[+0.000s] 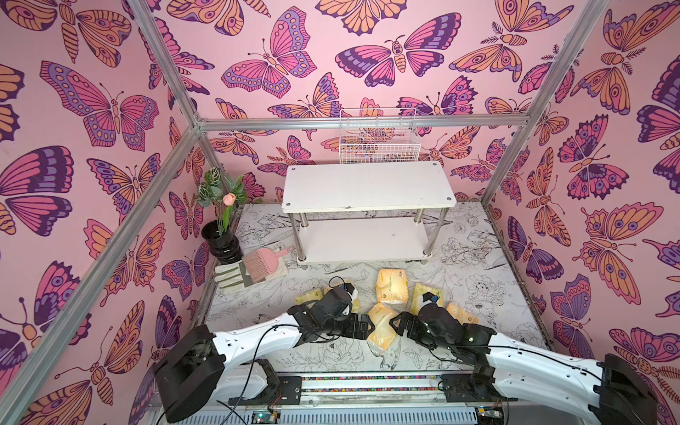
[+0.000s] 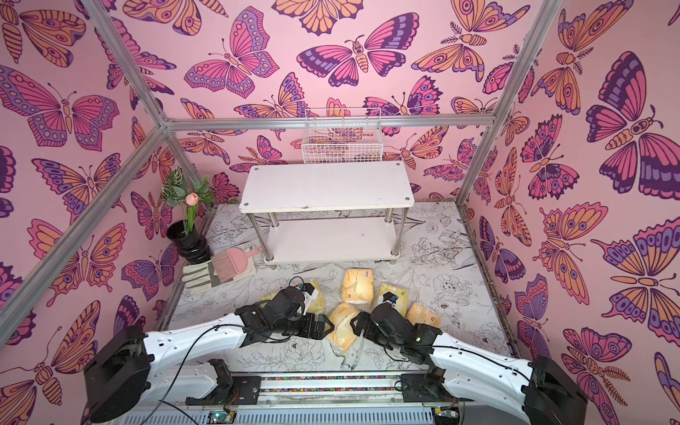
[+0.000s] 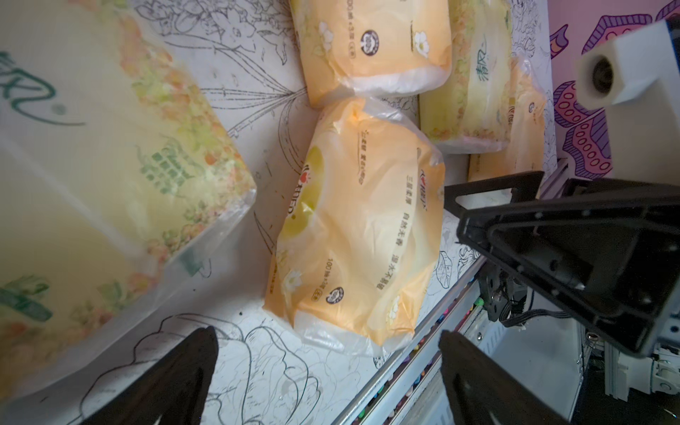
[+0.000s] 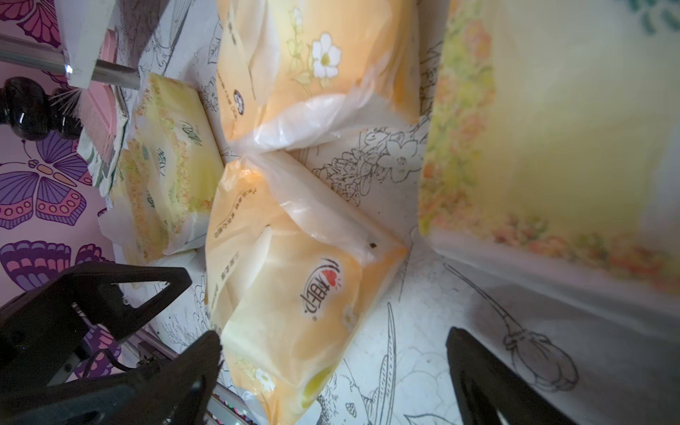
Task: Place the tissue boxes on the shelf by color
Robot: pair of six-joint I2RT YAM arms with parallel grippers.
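Observation:
Near the table's front middle lies an orange tissue pack (image 1: pixel 382 324). My left gripper (image 1: pixel 369 326) is open at its left side and my right gripper (image 1: pixel 396 323) is open at its right side. In the left wrist view the orange pack (image 3: pixel 361 226) rests on the table, above the fingers. Another orange pack (image 1: pixel 391 285) sits just behind it. A yellow pack (image 1: pixel 426 294) lies to the right, with a third orange pack (image 1: pixel 462 312) beyond it, partly hidden by my right arm. Two yellow packs, one at the left (image 4: pixel 166 163), are partly covered by my left arm.
A white two-level shelf (image 1: pixel 368 185) stands behind the packs, both levels bare. At the left are a black flower vase (image 1: pixel 222 244), a pink brush (image 1: pixel 262 262) and folded cloths (image 1: pixel 230 277). A white wire basket (image 1: pixel 379 153) is behind the shelf.

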